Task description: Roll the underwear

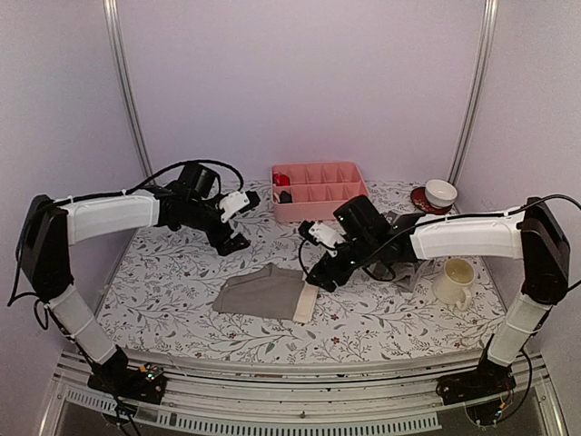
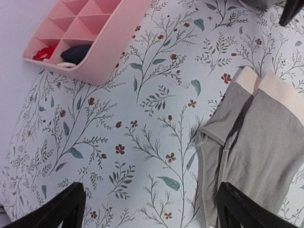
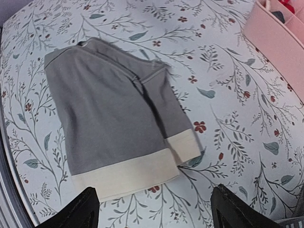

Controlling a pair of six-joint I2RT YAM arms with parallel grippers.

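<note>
The grey underwear (image 1: 263, 293) with a cream waistband (image 1: 306, 304) lies folded flat on the flowered table, its waistband end toward the right. One narrow part is folded along the main panel, with a dark gap between them in the left wrist view. My left gripper (image 1: 233, 245) is open above the table, behind and left of the cloth; in its own view the right finger (image 2: 242, 209) overlaps the cloth's image. Above the waistband end hangs my right gripper (image 1: 325, 282), also open; the underwear (image 3: 109, 109) lies beyond its fingers (image 3: 235, 209), with nothing between them.
A pink divided box (image 1: 318, 213) stands at the back middle, holding red and dark items. Back right are a white bowl on a red plate (image 1: 436, 197). A cream mug (image 1: 454, 283) and a grey cloth (image 1: 406, 272) sit at the right, partly behind the right arm.
</note>
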